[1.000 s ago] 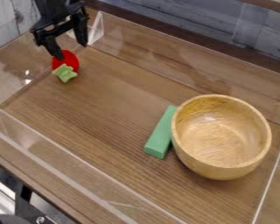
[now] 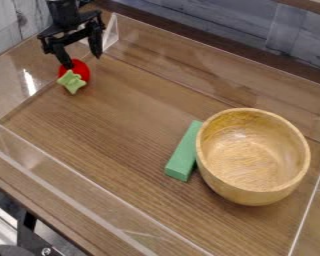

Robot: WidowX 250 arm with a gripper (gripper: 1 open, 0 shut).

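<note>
My black gripper (image 2: 72, 48) is at the upper left, its two fingers angled down over a red round object (image 2: 76, 67) with a light green piece (image 2: 71, 82) at its lower side. Whether the fingers are open or shut is hard to tell at this size.
A large tan wooden bowl (image 2: 252, 155) sits at the right, with a green bar (image 2: 186, 151) beside it on its left. The middle and lower left of the wooden table (image 2: 123, 180) are clear.
My gripper has shifted slightly at the upper left over the red object. The bowl and green bar have not moved.
</note>
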